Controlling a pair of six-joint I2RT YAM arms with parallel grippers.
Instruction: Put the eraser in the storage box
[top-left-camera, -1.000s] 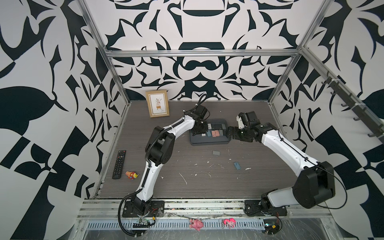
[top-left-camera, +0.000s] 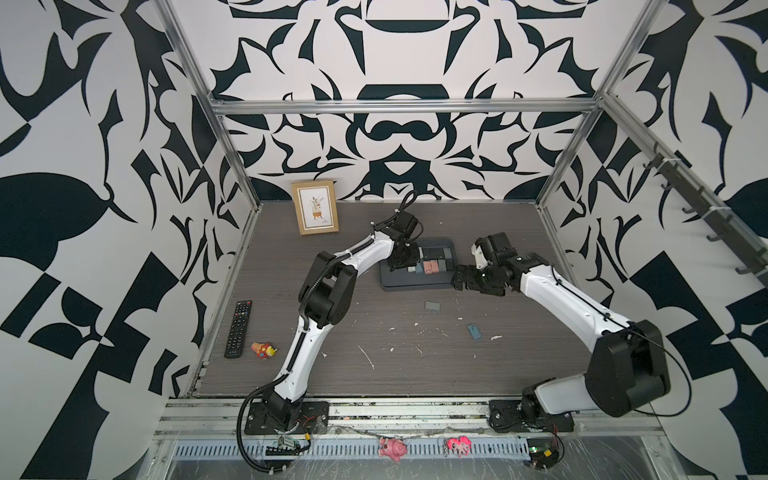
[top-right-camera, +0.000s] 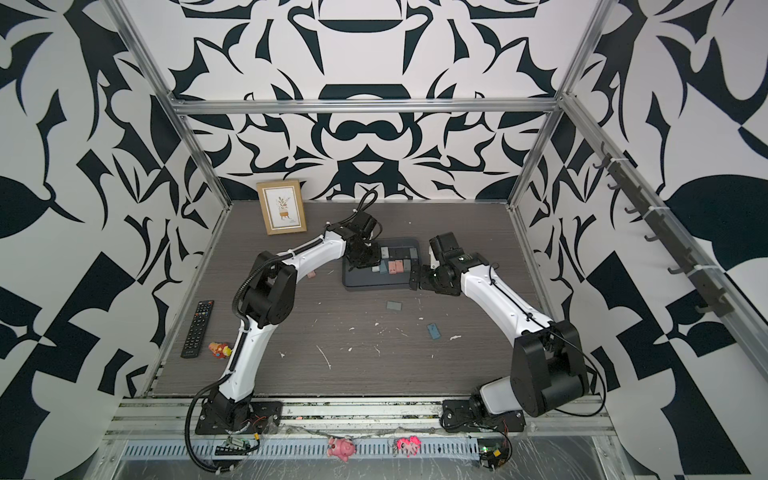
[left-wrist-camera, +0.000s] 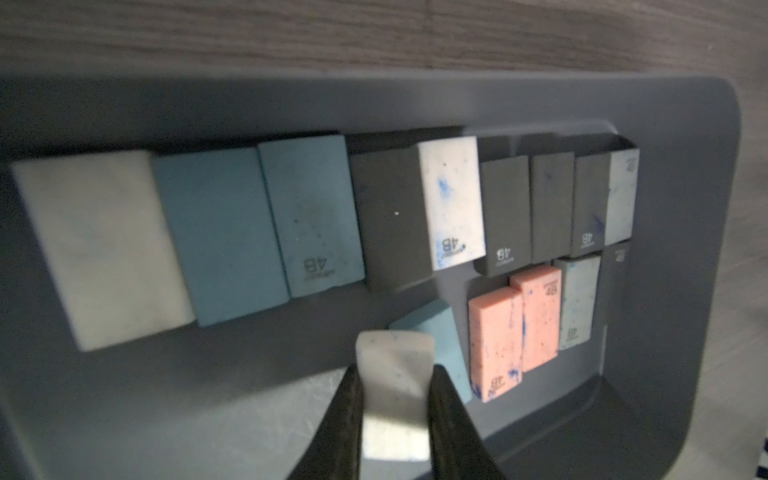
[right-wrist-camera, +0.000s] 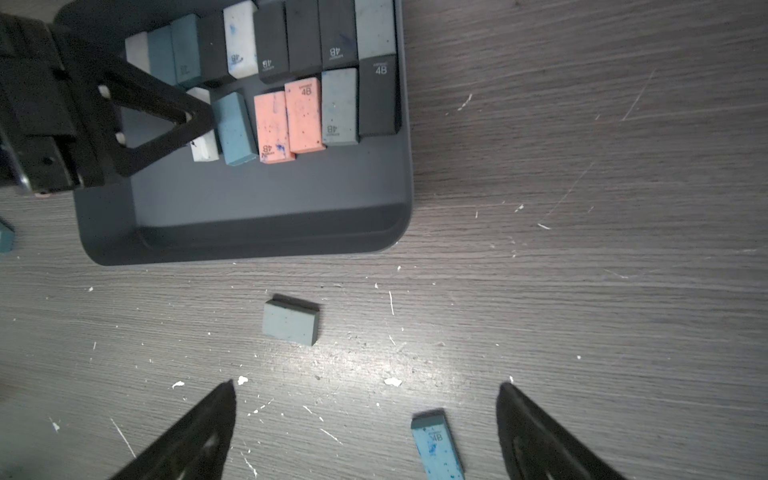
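Observation:
A white eraser (left-wrist-camera: 395, 392) is clamped upright between the fingers of my left gripper. It is inside the dark grey storage box (left-wrist-camera: 240, 404), close beside a tilted blue eraser (left-wrist-camera: 440, 336) that it partly covers. Whether it touches the floor of the box cannot be told. In the right wrist view the same white eraser (right-wrist-camera: 205, 128) shows at the left gripper's tip. My right gripper is spread wide and empty over the table, just right of the box. A grey eraser (right-wrist-camera: 291, 321) and a blue eraser (right-wrist-camera: 437, 448) lie on the table in front of the box.
Along the box's back wall stands a row of erasers (right-wrist-camera: 288, 40), with two pink erasers (right-wrist-camera: 288, 118) among those in front. The box's front strip is bare. A picture frame (top-left-camera: 316, 206), remote (top-left-camera: 238, 329) and small toy (top-left-camera: 263, 349) are at the left.
My left gripper has lowered into the box and moved right with the white eraser, up to the blue one. The right gripper has shifted slightly left and toward the front, staying wide.

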